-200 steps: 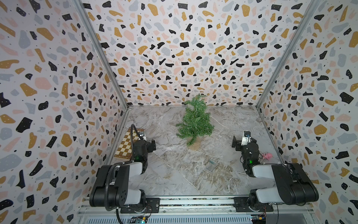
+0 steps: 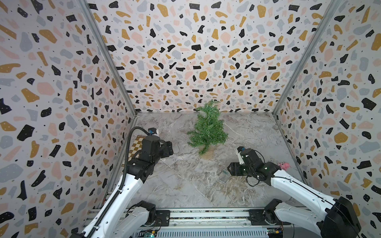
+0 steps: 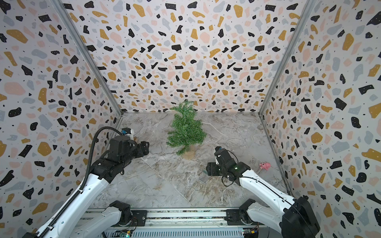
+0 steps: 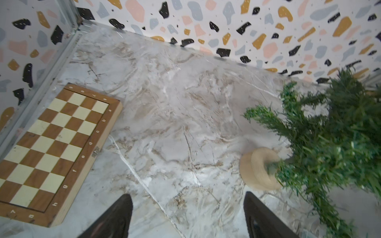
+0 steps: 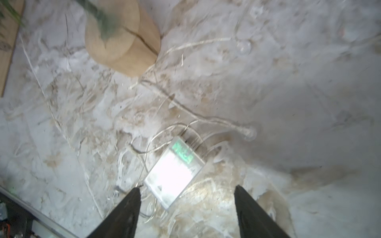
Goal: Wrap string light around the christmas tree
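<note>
The small green tree (image 2: 208, 129) stands mid-table on a round wooden base (image 5: 115, 47). The string light, a thin pale wire with clear bulbs (image 5: 248, 132), lies loose on the marble in front of it, with a clear-and-white battery box (image 5: 172, 172). My left gripper is raised left of the tree, part open with nothing visible between its fingers. My right gripper hovers over the wire and box, front-right of the tree, fingers apart and empty.
A wooden chessboard (image 4: 55, 146) lies at the left edge. A small pink toy (image 3: 264, 165) sits at the right. Terrazzo-patterned walls enclose the table; the back corners are clear.
Both arms have extended from their folded poses. My right gripper has moved leftward and toward the front, over the battery box; my left has risen and moved slightly rightward. Tree unchanged.
</note>
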